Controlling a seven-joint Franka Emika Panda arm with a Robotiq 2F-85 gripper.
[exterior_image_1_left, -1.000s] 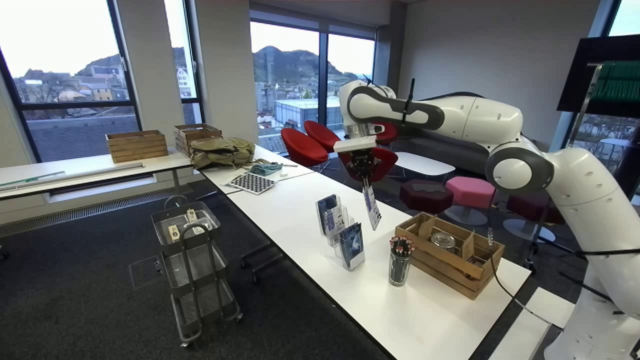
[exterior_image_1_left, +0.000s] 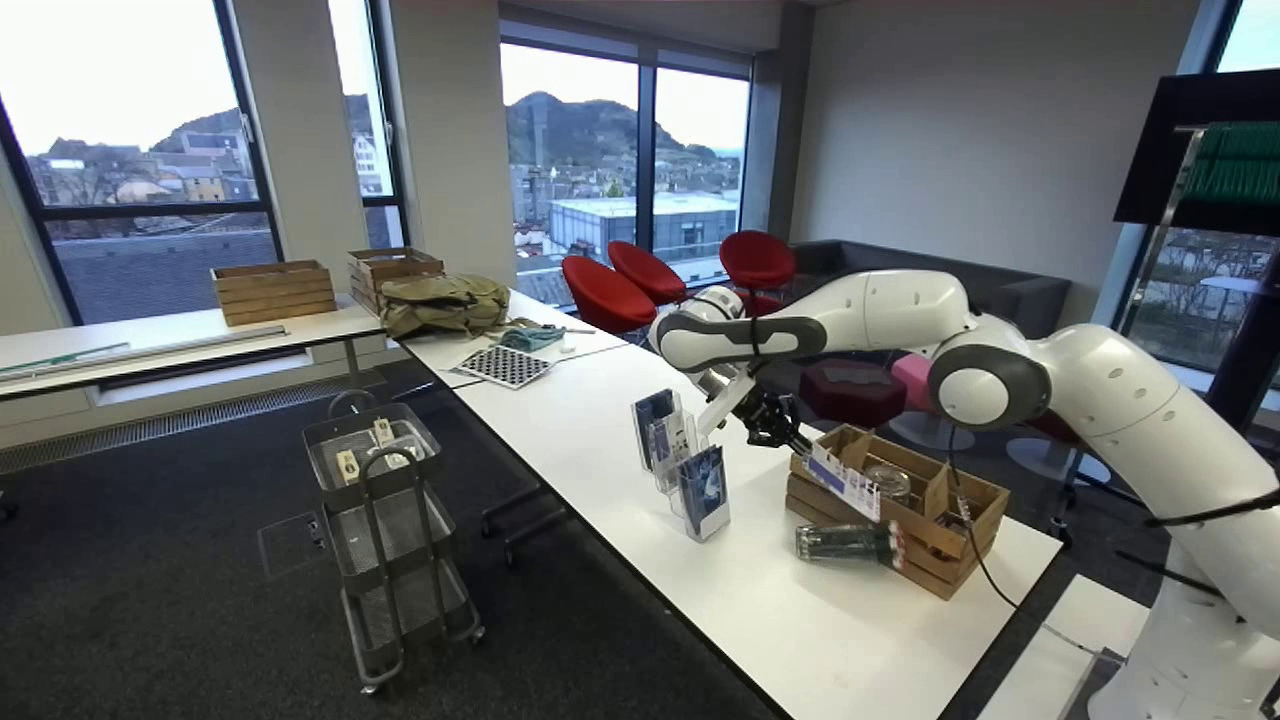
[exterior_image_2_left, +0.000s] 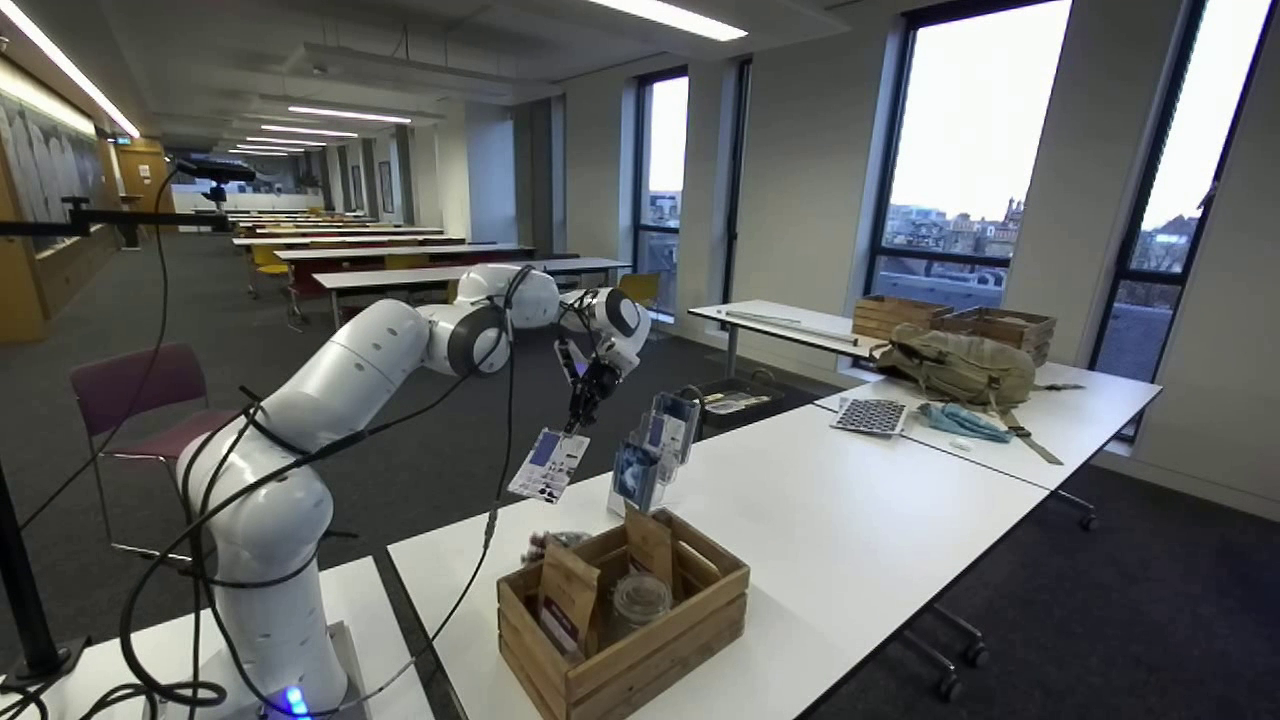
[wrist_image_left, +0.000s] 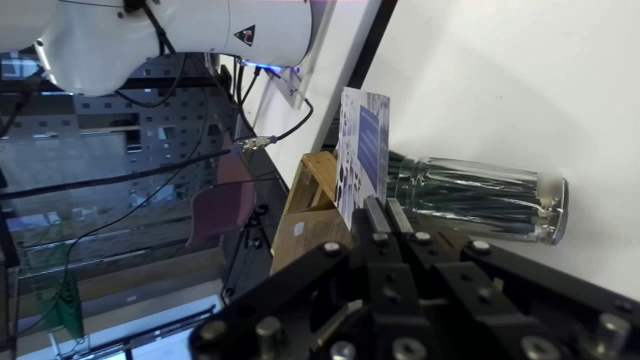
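My gripper is shut on one end of a thin printed leaflet (wrist_image_left: 366, 147), white with a blue panel. In exterior view 1 this leaflet (exterior_image_1_left: 843, 482) slants down in front of the wooden crate (exterior_image_1_left: 918, 522); exterior view 2 shows my gripper (exterior_image_2_left: 573, 422) on the crate's far side. A glass of dark pencils (exterior_image_1_left: 840, 544) lies on its side on the table, its mouth toward the crate. In the wrist view the fallen glass (wrist_image_left: 480, 192) is just right of the leaflet. A clear leaflet stand (exterior_image_1_left: 674, 486) with blue leaflets stands upright to the left.
The crate holds brown packets (exterior_image_2_left: 569, 596) and a glass jar (exterior_image_2_left: 639, 598). A green bag (exterior_image_1_left: 444, 302) and a checkered board (exterior_image_1_left: 504, 366) lie at the table's far end. Bare tabletop (exterior_image_2_left: 828, 492) stretches between. A cable (exterior_image_1_left: 981, 546) hangs beside the crate.
My arm has swung lower and toward the crate, tilting the leaflet from near vertical to slanting. The glass of pencils, upright before, now lies on its side against the crate.
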